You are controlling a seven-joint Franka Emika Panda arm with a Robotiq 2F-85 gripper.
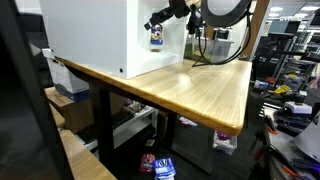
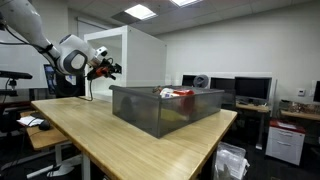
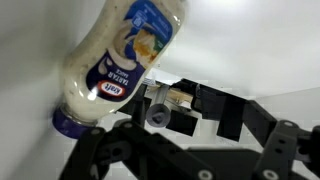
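Note:
A cream-coloured squeeze bottle [image 3: 117, 60] with a blue label and a dark blue cap fills the upper left of the wrist view. Its cap end points down and left. Exterior view 1 shows the same bottle [image 1: 156, 37] by the white shelf unit [image 1: 104, 35], just below the arm's end. My gripper is open, and the bottle is not between its fingers; the left finger is close to it. Whether they touch cannot be told. In exterior view 2 the gripper [image 2: 112, 70] is at the front of the white unit, and the bottle cannot be made out.
A grey bin [image 2: 165, 112] with red and white items inside stands on the wooden table [image 2: 85, 125]. Bare tabletop [image 1: 195, 90] lies in front of the white unit. Boxes [image 1: 164, 167] rest on the floor below.

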